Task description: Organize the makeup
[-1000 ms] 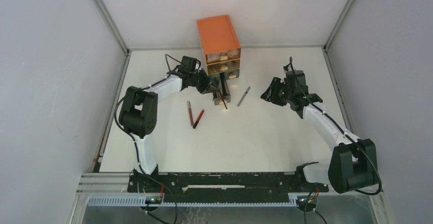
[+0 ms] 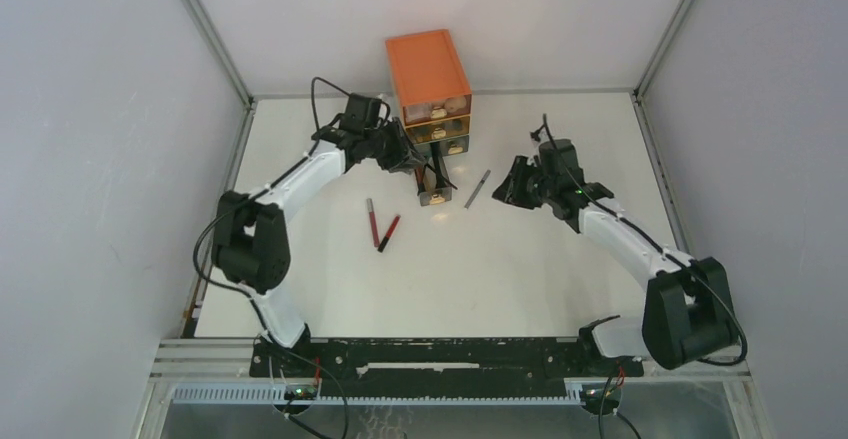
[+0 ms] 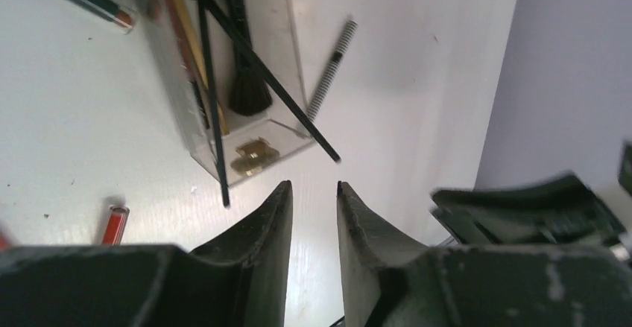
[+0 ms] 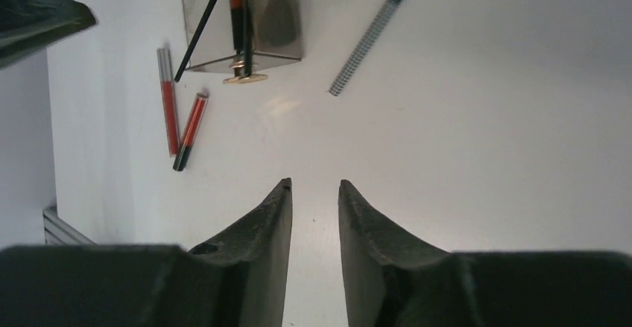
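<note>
A small organizer with an orange top (image 2: 425, 64) has its bottom drawer pulled out (image 3: 171, 118), holding brushes; a dark slim pencil (image 3: 276, 89) lies slanted across its rim. My left gripper (image 2: 408, 162) hovers over the drawer, fingertips close together with nothing visible between them. My right gripper (image 2: 510, 189) hangs right of a grey patterned pen (image 4: 369, 36) on the table, fingertips a little apart, nothing between them. Two red tubes (image 4: 168, 111) lie left of the drawer.
The white table's front half (image 2: 450, 289) is clear. Walls enclose the back and both sides.
The slim pencil across the drawer has swung to point further right. My left gripper has risen slightly, and my right gripper has moved left toward the grey pen.
</note>
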